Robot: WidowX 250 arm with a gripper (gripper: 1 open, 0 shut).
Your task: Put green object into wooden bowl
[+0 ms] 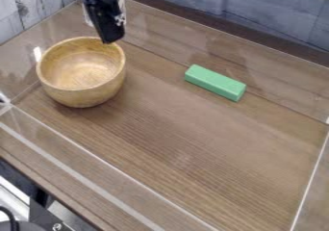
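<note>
The green object (215, 83), a rectangular block, lies flat on the wooden table, right of centre. At the left stands the wooden bowl (83, 72), round, light in colour and looking empty. My dark gripper (104, 27) is at the upper left, just beyond the bowl's far rim and well away from the green block. It is small and dark here, so whether its fingers are apart or together cannot be made out. No object shows at its tips.
Bare table (180, 163) stretches in front of the block and right of the bowl. A dark blue-grey surface (286, 9) borders the table at the upper right. Black cables (23, 206) lie at the lower left corner.
</note>
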